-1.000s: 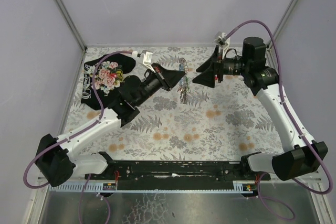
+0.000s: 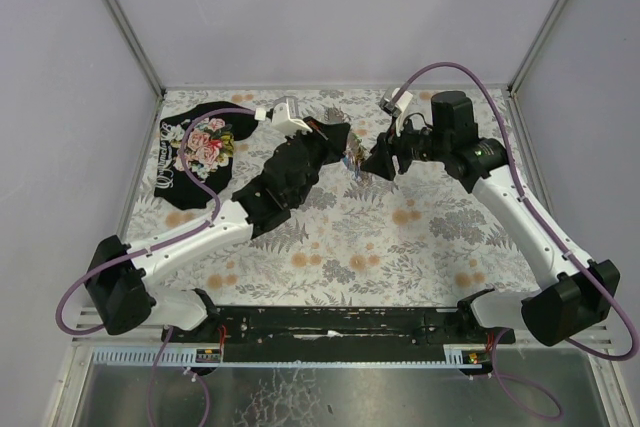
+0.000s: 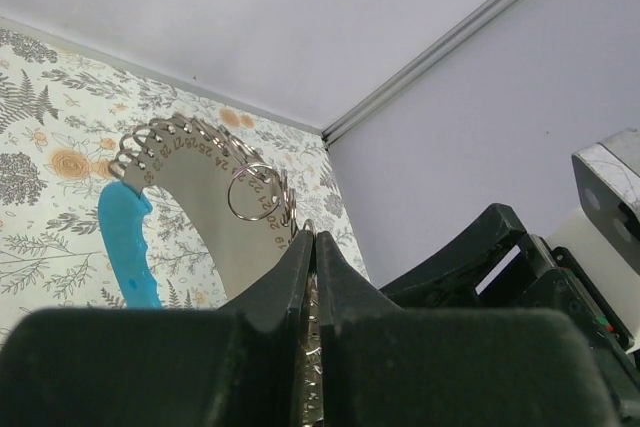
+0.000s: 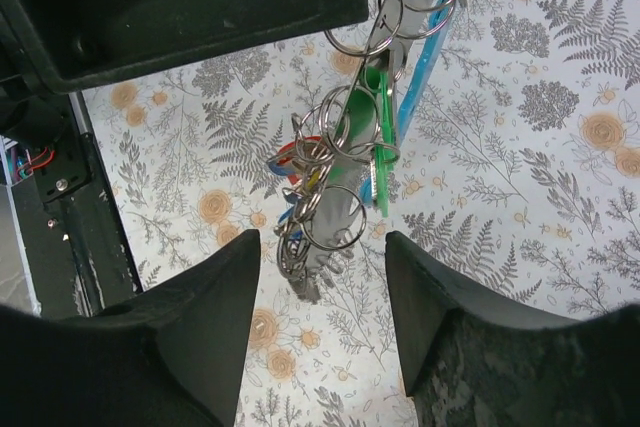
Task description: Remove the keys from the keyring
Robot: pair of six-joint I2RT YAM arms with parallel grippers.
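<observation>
The keyring (image 4: 330, 177), a long strip carrying many metal rings, blue, green and red pieces and a numbered grey fan, hangs between my grippers near the table's middle. My left gripper is shut at the keyring's rings; a large loose ring (image 3: 250, 190) stands over the numbered plates. My right gripper is part open, its fingertips either side of the bunch's lower end, just below the rings. Whether it touches them I cannot tell. In the top view both grippers nearly meet, partly hiding the keyring.
A black cloth with flower print (image 2: 180, 182) lies at the back left of the patterned table. The front of the table is clear. Walls border the back and sides.
My right gripper has moved left and down in the top view, closing on the keyring's position. My left gripper has shifted slightly, and the keyring's hanging angle has changed.
</observation>
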